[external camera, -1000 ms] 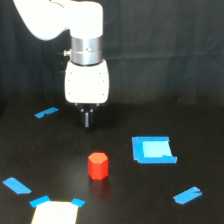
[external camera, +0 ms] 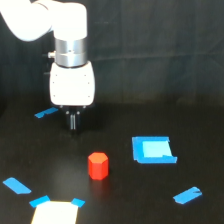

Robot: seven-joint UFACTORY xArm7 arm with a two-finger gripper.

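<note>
A white robot arm comes down from the top left, its gripper [external camera: 73, 122] hanging over the dark table at left of centre. The dark fingers are small against the dark background, so their opening is hard to tell. A red hexagonal block [external camera: 98, 166] stands below and to the right of the gripper, apart from it.
A pale square outlined in blue tape [external camera: 156, 149] lies at the right. A cream square [external camera: 55, 213] with blue tape is at the bottom left. Short blue tape strips [external camera: 187, 195] lie around the dark table [external camera: 130, 200], otherwise clear.
The arm and gripper have moved left and slightly downward. The red block and taped squares have stayed where they were.
</note>
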